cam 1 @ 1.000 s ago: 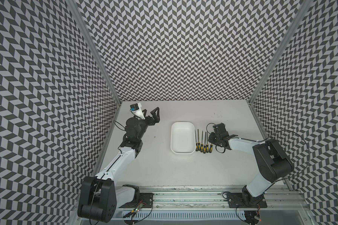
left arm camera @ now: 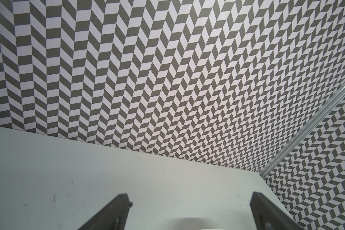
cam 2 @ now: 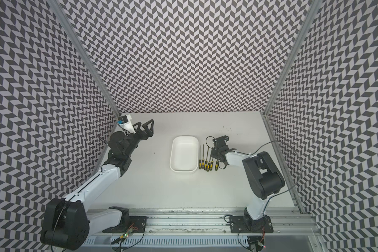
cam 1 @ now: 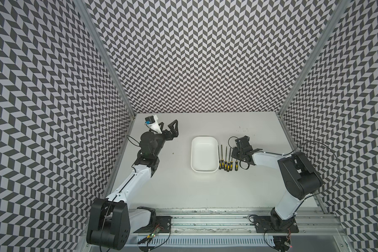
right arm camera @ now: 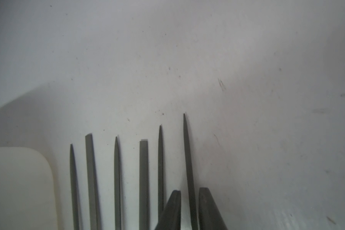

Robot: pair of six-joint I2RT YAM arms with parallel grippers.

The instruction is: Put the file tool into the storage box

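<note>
A white storage box (cam 1: 204,153) stands mid-table, with a row of files with yellow-and-black handles (cam 2: 204,165) just to its right. In the right wrist view several dark file blades (right arm camera: 143,180) lie parallel beside the box. My right gripper is low over the rightmost file (right arm camera: 186,145), whose blade lies between the part-open fingers; whether they touch it I cannot tell. My left gripper is open and empty at the back left of the table, clear of the box.
The grey table (cam 1: 176,184) is otherwise bare, with free room in front of the box and at the back. Patterned walls enclose it at the back and sides.
My right arm and gripper have shifted slightly left and toward the back over the last second. The left arm has not moved.
</note>
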